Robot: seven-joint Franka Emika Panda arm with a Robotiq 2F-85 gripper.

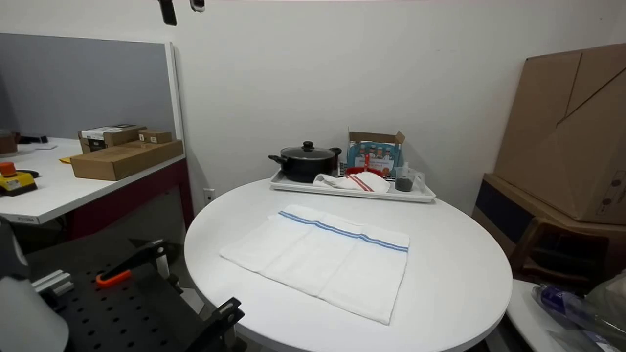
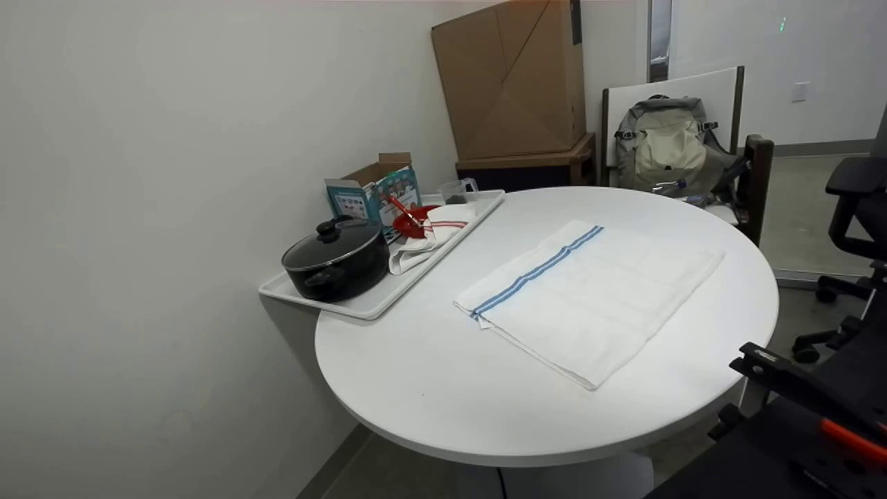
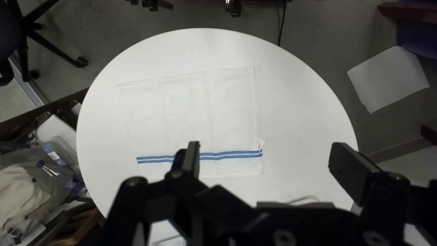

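Observation:
A white towel (image 1: 323,261) with blue stripes along one edge lies spread flat on the round white table (image 1: 458,275). From the other side, exterior view 2 shows the same towel (image 2: 599,291), with a small tag sticking out by the striped corner. My gripper hangs high over the table, its fingers wide apart and nothing between them. In the wrist view one finger overlaps the towel's striped edge (image 3: 229,156), while the other is over bare table. Only the fingertips (image 1: 167,11) show at the top of exterior view 1.
A white tray (image 1: 352,193) by the wall carries a lidded black pot (image 1: 308,164), a red-striped towel (image 1: 355,182), a red pan (image 2: 411,223), an opened box (image 1: 374,153) and a clear cup (image 1: 405,178). Bare tabletop surrounds the flat towel.

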